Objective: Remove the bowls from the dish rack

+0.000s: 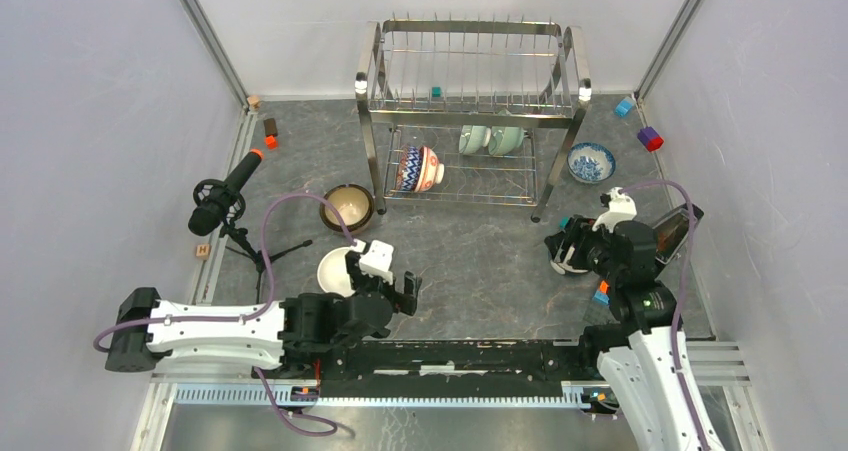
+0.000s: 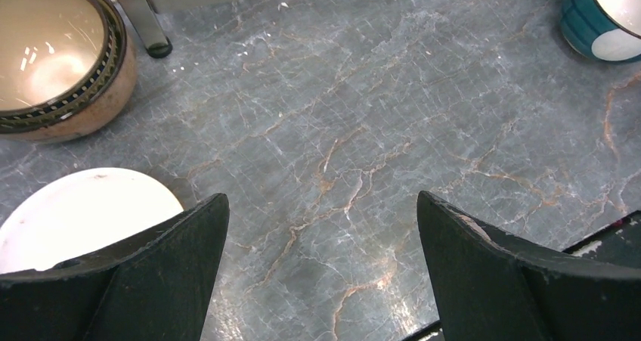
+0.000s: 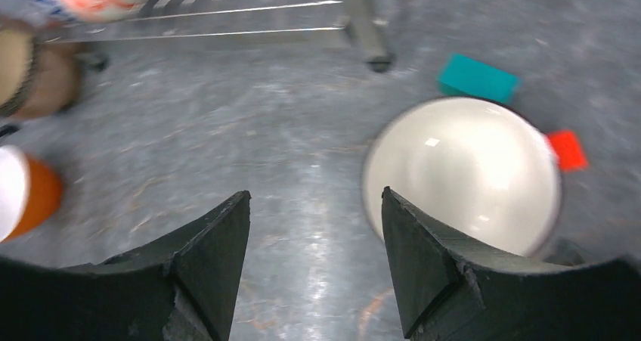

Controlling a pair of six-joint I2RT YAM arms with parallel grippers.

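Observation:
The steel dish rack (image 1: 462, 118) holds patterned orange-and-blue bowls (image 1: 419, 169) and green bowls (image 1: 506, 141) on its lower shelf. My left gripper is open at the front left, beside an orange bowl with a white inside and near a brown bowl (image 2: 60, 46). My right gripper hangs part open over the right of the table, nothing between its fingers, beside a teal bowl, white inside, that it partly hides in the top view. A blue-and-white bowl (image 1: 590, 161) sits right of the rack.
Coloured blocks (image 1: 650, 138) lie along the sides, and a metal container (image 1: 680, 233) stands at the right. A black stand with a cylinder (image 1: 225, 191) is at the left. The table's middle is clear.

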